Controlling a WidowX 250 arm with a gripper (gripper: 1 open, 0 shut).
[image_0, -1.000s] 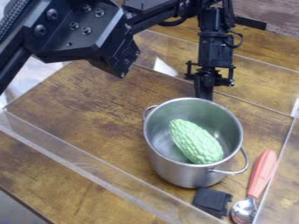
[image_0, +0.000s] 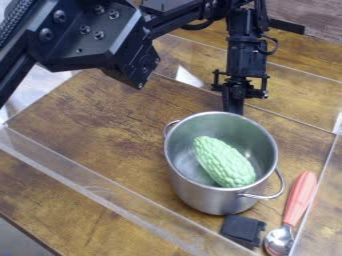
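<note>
My gripper (image_0: 233, 101) hangs down at the upper middle of the camera view, just behind a steel pot (image_0: 191, 190); its dark fingertips look shut, with nothing visible between them. A light green bumpy bitter melon (image_0: 222, 160) lies inside the pot, which has two loop handles.
An ice cream scoop with a pink handle (image_0: 299, 199) lies right of the pot, beside a small black block (image_0: 242, 231). Clear plastic edging crosses the wooden table (image_0: 80, 120). The table's left part is clear. The dark arm spans the upper left.
</note>
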